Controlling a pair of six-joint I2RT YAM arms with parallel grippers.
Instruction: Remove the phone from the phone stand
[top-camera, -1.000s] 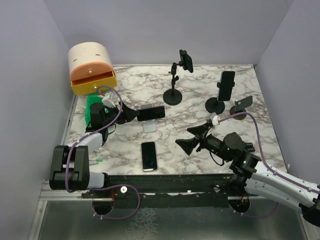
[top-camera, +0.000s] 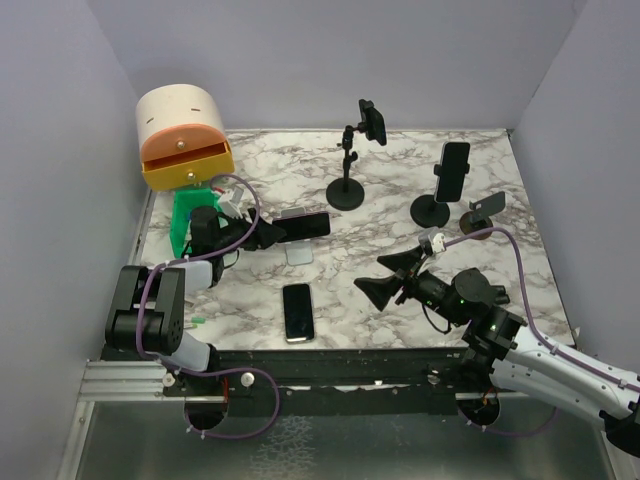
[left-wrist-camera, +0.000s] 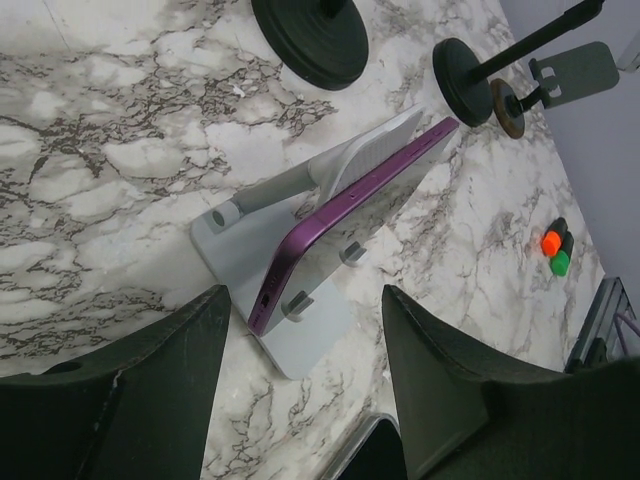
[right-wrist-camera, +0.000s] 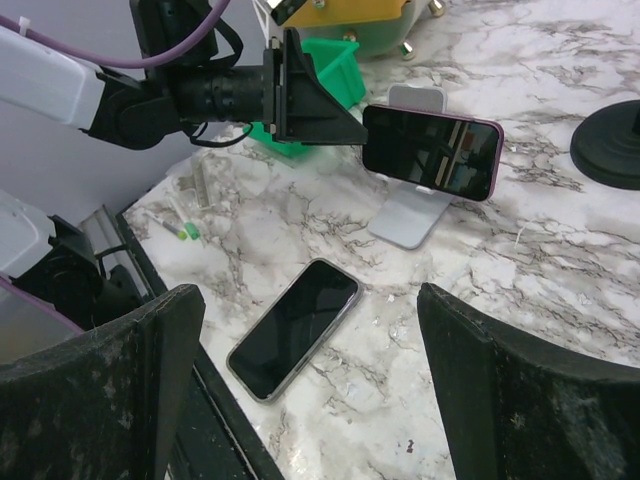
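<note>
A phone with a purple edge (top-camera: 302, 226) (left-wrist-camera: 338, 205) (right-wrist-camera: 431, 150) rests sideways on a silver stand (top-camera: 299, 254) (left-wrist-camera: 305, 345) (right-wrist-camera: 408, 217). My left gripper (top-camera: 262, 232) is at the phone's left end. In the left wrist view its fingers are parted, on either side of the stand's lower part and the phone's near end, with no contact visible. My right gripper (top-camera: 385, 277) hangs open over the marble to the right of the stand, nothing between its fingers.
A second phone (top-camera: 298, 312) lies flat in front. Black stands (top-camera: 345, 195) (top-camera: 430, 212) are behind and right. A green bin (right-wrist-camera: 340, 75) and drawer unit (top-camera: 182, 140) are at left. Marble between stand and right gripper is clear.
Over the last second the left arm has shifted slightly right and its wrist has turned, bringing the gripper to the phone's end. The right gripper moved very slightly right. The phone is unmoved.
</note>
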